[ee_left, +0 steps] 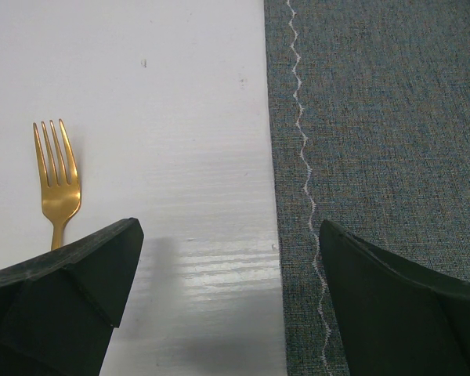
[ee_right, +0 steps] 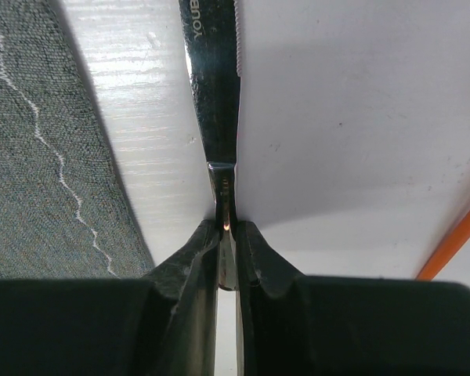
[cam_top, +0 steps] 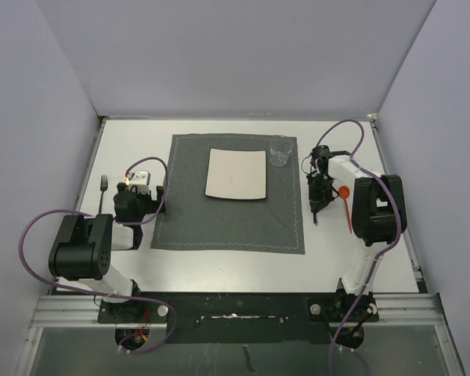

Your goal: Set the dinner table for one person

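A square cream plate (cam_top: 236, 174) and a clear glass (cam_top: 280, 152) stand on the dark grey placemat (cam_top: 188, 223). Just right of the mat lies a knife (ee_right: 215, 86), its handle end between the fingers of my right gripper, which is shut on it. The spoon (cam_top: 345, 205), with an orange handle, rests on the white table farther right. On the left a golden fork (ee_left: 60, 188) lies on bare table. My left gripper is open over the mat's left edge, nothing between its fingers, with the fork beyond its left finger.
White table (cam_top: 219, 274) is free in front of the mat, and a strip behind it is clear. Walls rise at the left, right and back. Loose purple cables (cam_top: 35, 262) trail along both arms.
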